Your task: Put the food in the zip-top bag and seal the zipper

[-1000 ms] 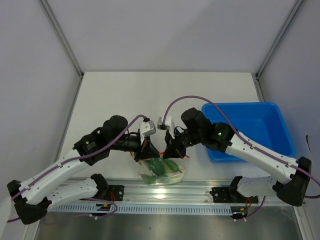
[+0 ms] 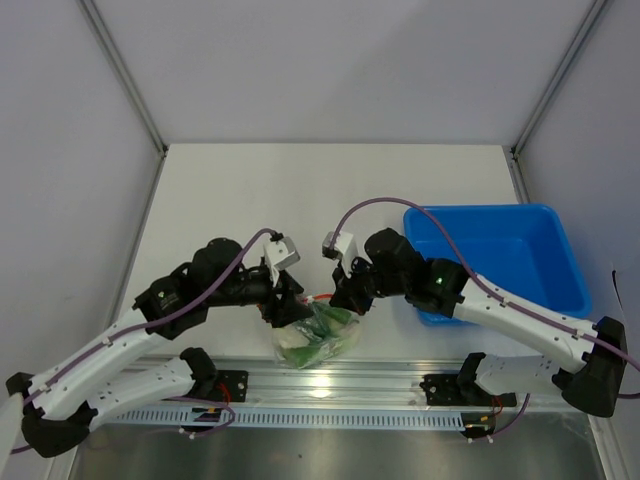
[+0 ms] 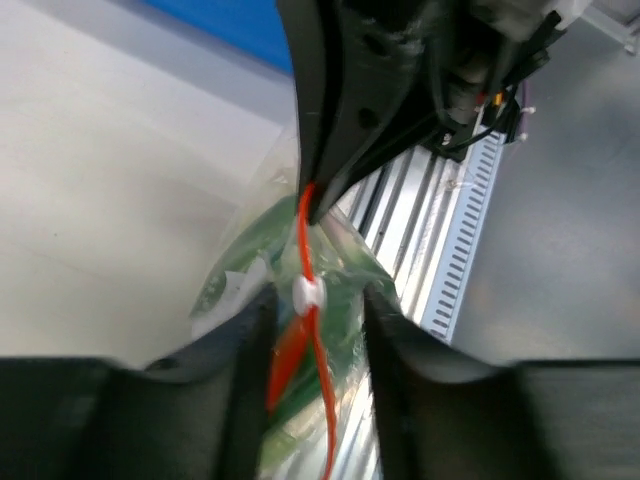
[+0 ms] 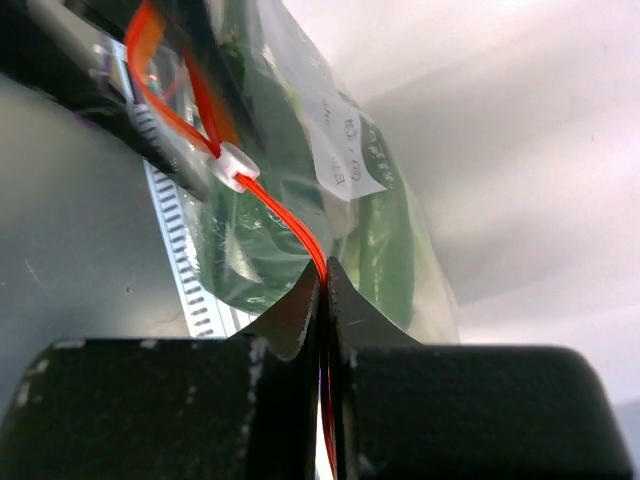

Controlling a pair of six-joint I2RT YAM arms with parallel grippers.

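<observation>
The clear bag (image 2: 318, 345) with green contents lies at the table's front edge under both grippers. Its red zipper strip with white slider (image 4: 232, 165) runs into my right gripper, which is shut on the strip. My left gripper stands part open around the strip near the slider (image 3: 308, 295), its fingers blurred and apart in the left wrist view. Whether the zipper is closed along its length I cannot tell.
A blue bin (image 2: 500, 250) sits at the right. The back of the white table (image 2: 330, 180) is clear. A metal rail (image 2: 320, 400) runs along the front.
My left gripper has opened and shifted slightly left and down in the top view. My right gripper has moved only slightly.
</observation>
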